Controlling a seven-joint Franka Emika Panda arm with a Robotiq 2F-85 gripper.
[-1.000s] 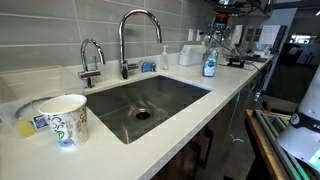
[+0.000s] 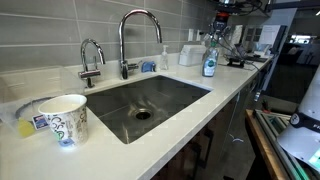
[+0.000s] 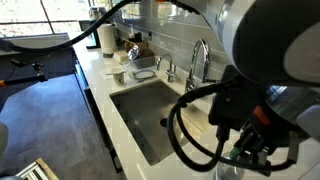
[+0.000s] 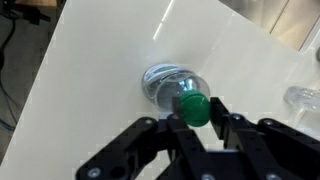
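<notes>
A clear bottle (image 2: 209, 66) with a blue-white label stands upright on the counter at the far right end of exterior view 1. From above, in the wrist view, its green cap (image 4: 195, 108) shows with the clear body below. My gripper points down over the bottle, its black fingertips closed about the cap. In exterior view 2 the dark gripper (image 3: 245, 150) fills the right side and hides most of the bottle. The exact contact at the cap is partly hidden by the fingers.
A steel sink (image 2: 142, 121) with a tall faucet (image 2: 123, 45) is set into the white counter. A patterned cup (image 2: 66, 120) stands at the near left, a soap bottle (image 2: 164, 58) by the wall. Another clear object (image 4: 301, 98) lies right of the bottle in the wrist view.
</notes>
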